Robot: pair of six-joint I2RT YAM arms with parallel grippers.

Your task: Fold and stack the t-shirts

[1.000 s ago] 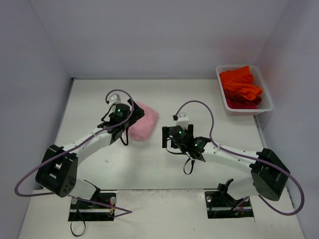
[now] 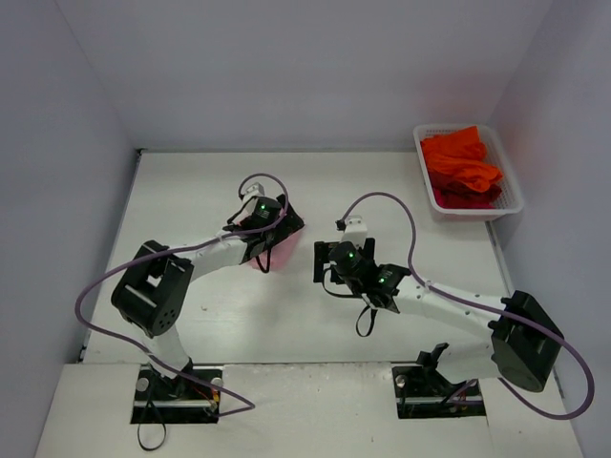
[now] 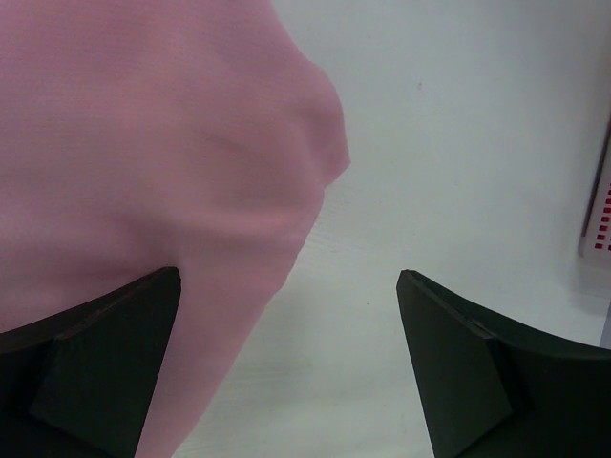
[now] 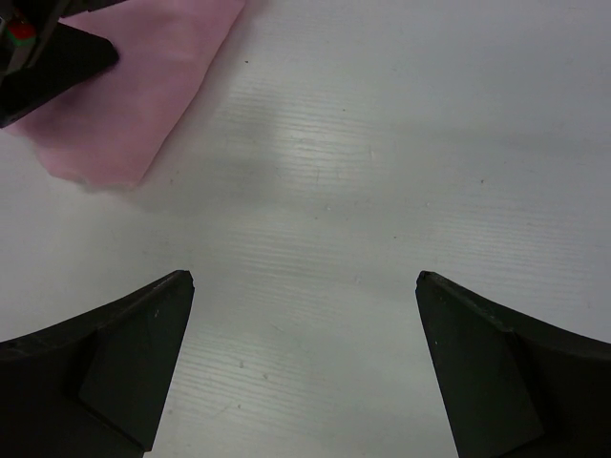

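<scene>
A pink shirt (image 2: 284, 250), gathered into a compact piece, lies left of the table's middle, largely covered by my left arm in the top view. My left gripper (image 2: 291, 218) is above its right part with fingers spread. In the left wrist view the pink cloth (image 3: 143, 181) fills the left side, its edge running between the open fingers; I cannot tell whether they touch it. My right gripper (image 2: 345, 262) is open over bare table, to the right of the shirt. The right wrist view has the shirt's corner (image 4: 124, 124) at upper left, with nothing between the right fingers.
At the back right corner stands a white basket (image 2: 516, 196) holding crumpled orange and red cloths (image 2: 463, 162). Bare white table (image 2: 372, 176) extends between the shirt and the basket. Walls enclose the back and both sides.
My left gripper has moved right across the pink shirt and slightly toward the front, covering more of its right part. The right gripper shifted only slightly to the right. The shirt looks unmoved.
</scene>
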